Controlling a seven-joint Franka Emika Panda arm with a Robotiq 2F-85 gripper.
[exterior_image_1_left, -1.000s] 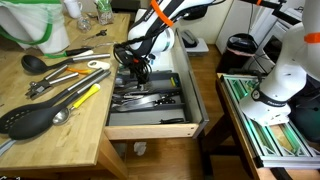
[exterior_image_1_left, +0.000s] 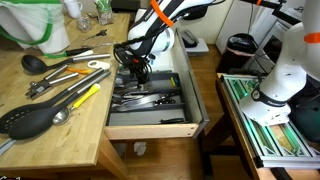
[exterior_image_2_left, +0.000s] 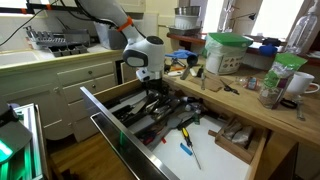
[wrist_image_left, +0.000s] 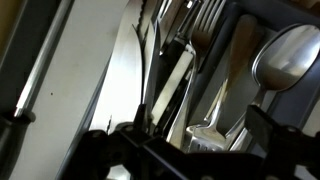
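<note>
Over an open drawer (exterior_image_1_left: 155, 131) filled with utensils, my gripper points down, its fingers apart and nothing clearly held between them. Below the fingers in the wrist view lie metal forks (wrist_image_left: 203, 38), a wide-bladed knife (wrist_image_left: 124, 72) and a large shiny spoon (wrist_image_left: 290, 58). The fork and spoon handles cross in the dark tray. Fingertips (wrist_image_left: 262, 128) show at the lower edge of that view, close above the cutlery; whether they touch anything cannot be told. Exterior view 2 has the white hand (exterior_image_2_left: 146, 60) at the drawer's far part.
Beside the drawer, a wooden counter (exterior_image_1_left: 25, 85) carries black ladles (exterior_image_1_left: 30, 122), tongs and other tools. Pots stand behind on the counter, including a green-lidded container (exterior_image_2_left: 228, 50). The drawer's walls surround the cutlery. Open floor (exterior_image_1_left: 150, 160) lies in front of the drawer.
</note>
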